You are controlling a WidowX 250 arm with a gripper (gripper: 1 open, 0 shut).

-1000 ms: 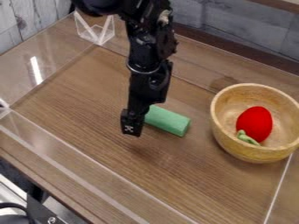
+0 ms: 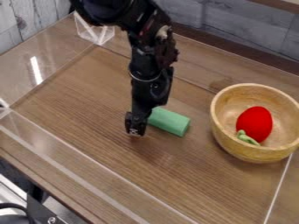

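The black robot arm reaches down from the top centre to my gripper (image 2: pixel 149 119), low over the wooden table. A green block (image 2: pixel 170 122) lies just right of the gripper, partly behind it. Whether the fingers touch or grip the block, and how far apart they stand, I cannot tell.
A yellow bowl (image 2: pixel 223 144) on the right holds a red oval object (image 2: pixel 256 122) and a small green item (image 2: pixel 246 137). The table's left and front are mostly clear. A clear plastic object (image 2: pixel 96 26) stands at the back left, and a dark cable lies at the bottom-left corner.
The gripper has shifted right and narrowed in outline toward the green block, covering more of its left end.
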